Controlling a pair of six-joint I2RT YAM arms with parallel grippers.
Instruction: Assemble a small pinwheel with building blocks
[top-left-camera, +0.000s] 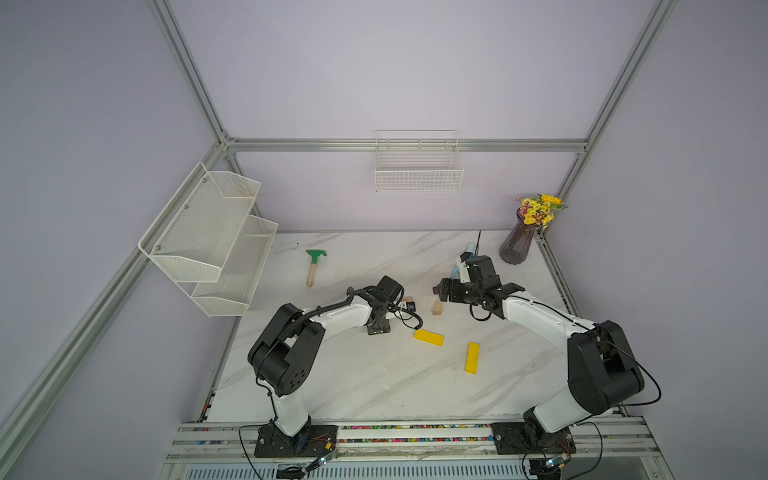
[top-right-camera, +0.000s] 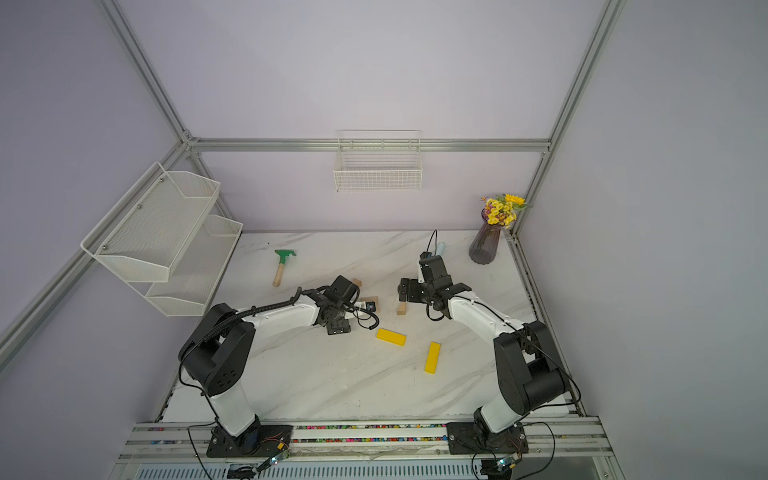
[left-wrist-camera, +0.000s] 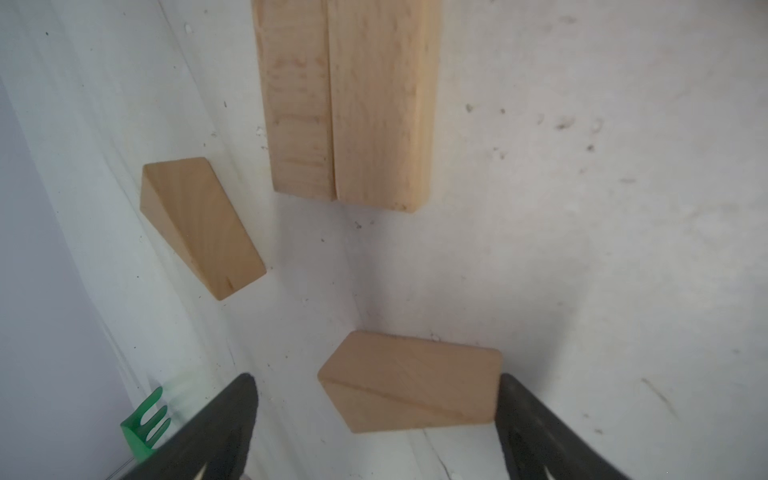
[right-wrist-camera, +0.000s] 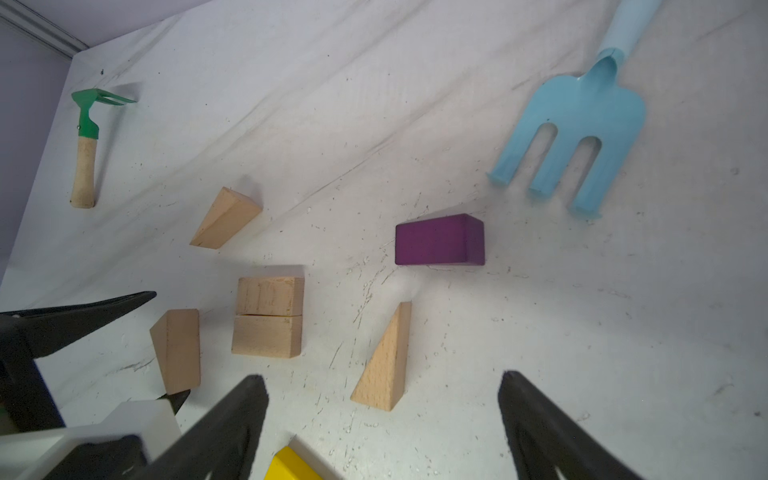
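Observation:
In the left wrist view, a wooden wedge block (left-wrist-camera: 424, 380) lies between the parted fingers of my left gripper, its blunt end close to the right finger; contact is unclear. Another wedge (left-wrist-camera: 204, 228) rests farther off, and two wooden blocks (left-wrist-camera: 376, 104) lie side by side. Seen from the right wrist, my right gripper is open above the table, nothing held. Below it are a tall wooden triangle (right-wrist-camera: 386, 368) and a purple block (right-wrist-camera: 438, 241). Two yellow blocks, one angled (top-left-camera: 429, 337) and one lengthwise (top-left-camera: 472, 357), lie nearer the front.
A pale blue toy fork (right-wrist-camera: 588, 112) lies beyond the purple block. At the back left is a green-headed tool (top-left-camera: 312, 266) with a wooden handle. The flower vase (top-left-camera: 518, 242) stands at the back right. Free table lies at the front.

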